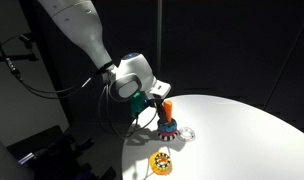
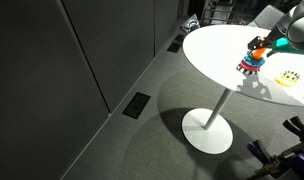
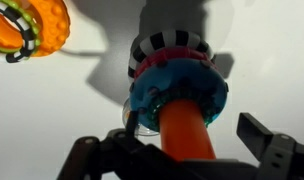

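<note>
A ring-stacking toy stands upright on the round white table, with an orange post [image 1: 168, 109] above blue and red rings. From above, the wrist view shows the orange-red post [image 3: 185, 132] rising through a knobbed blue ring [image 3: 209, 84], with a red and a black-and-white striped ring [image 3: 170, 40] past it. My gripper is open, its dark fingers [image 3: 84, 157] spread wide on either side of the post and apart from it. In exterior view 2 the toy's blue ring [image 2: 254, 60] shows near the table's edge, the arm close by.
An orange-yellow ring with a striped inner band [image 1: 160, 162] lies near the table's front edge. Beside the toy is a clear round piece [image 1: 186, 134]. The right part of the white table [image 1: 247, 135] is bare.
</note>
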